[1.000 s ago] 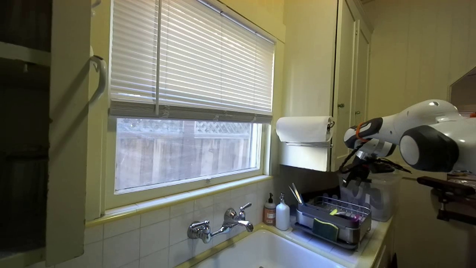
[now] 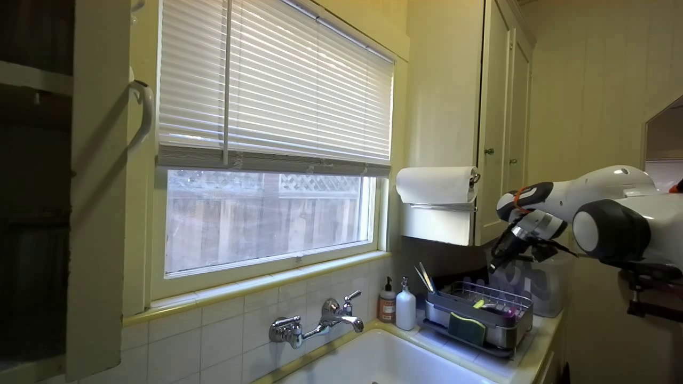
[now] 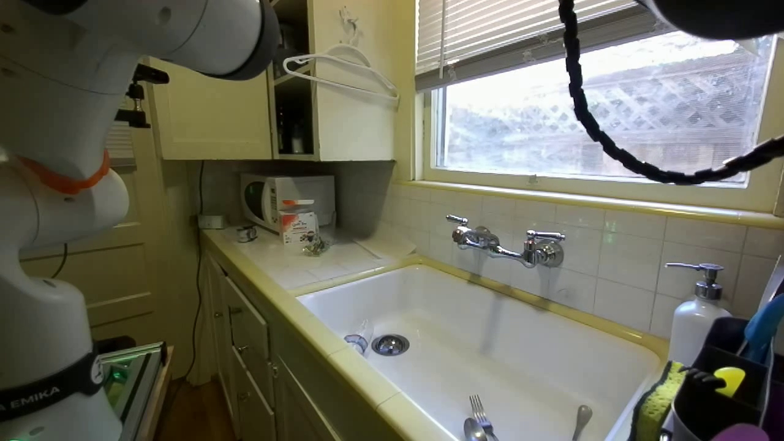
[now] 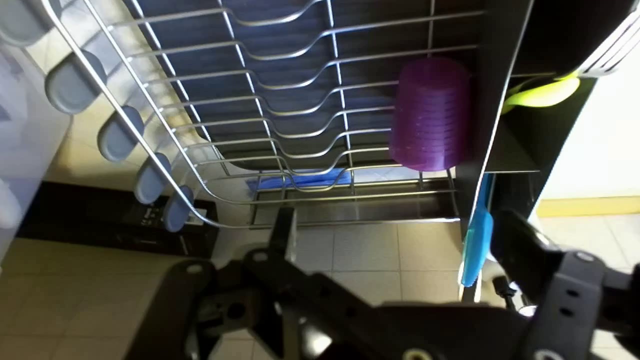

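Note:
My gripper is open above the dish rack (image 2: 477, 313), with nothing between its fingers. From the wrist view I look down into the rack's wire frame (image 4: 336, 60). A purple ribbed cup (image 4: 430, 114) lies against the divider inside. The side holder contains a yellow-green utensil (image 4: 546, 94), a white fork (image 4: 612, 45) and a blue-handled utensil (image 4: 478, 240); the right finger is close to the blue one, but I cannot tell whether they touch. In the sink are a fork (image 3: 479, 411), a spoon (image 3: 474, 430) and another utensil handle (image 3: 582, 419).
A sponge (image 2: 467, 329) hangs on the rack's front. Two soap bottles (image 2: 406, 307) stand beside it. The paper towel roll (image 2: 436, 185) and upper cabinet (image 2: 442, 96) are near the arm. A clear bin (image 2: 544, 281) stands behind the rack. The sink's middle (image 3: 478, 345) is mostly free.
The gripper has turned and tilted, now pointing down and left above the rack. The upper arm has dropped slightly. The rack and bottles look unmoved.

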